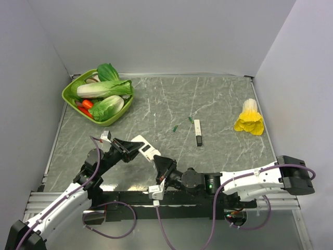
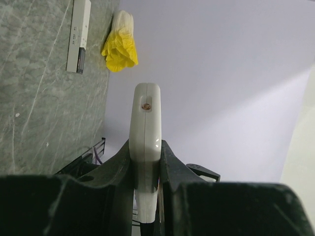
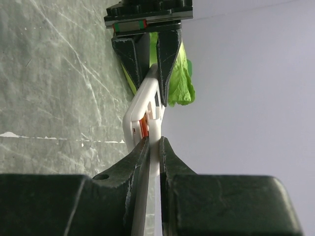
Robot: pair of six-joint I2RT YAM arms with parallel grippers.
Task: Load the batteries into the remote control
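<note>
A white remote control (image 1: 151, 152) is held in the air between my two grippers, below the middle of the top view. My left gripper (image 1: 139, 145) is shut on one side of it. My right gripper is shut on a white strip at the opposite end; whether that strip is the cover or the body I cannot tell. In the right wrist view a gap beside the strip shows something orange inside the remote. Two small green batteries lie on the table, a nearer battery (image 1: 175, 128) and a farther battery (image 1: 190, 119).
A white bar with a dark end (image 1: 197, 130) lies right of the batteries. A green basket (image 1: 66, 99) of vegetables stands at the back left, and a yellow-leaved vegetable (image 1: 250, 121) lies at the far right. The central tabletop is mostly clear.
</note>
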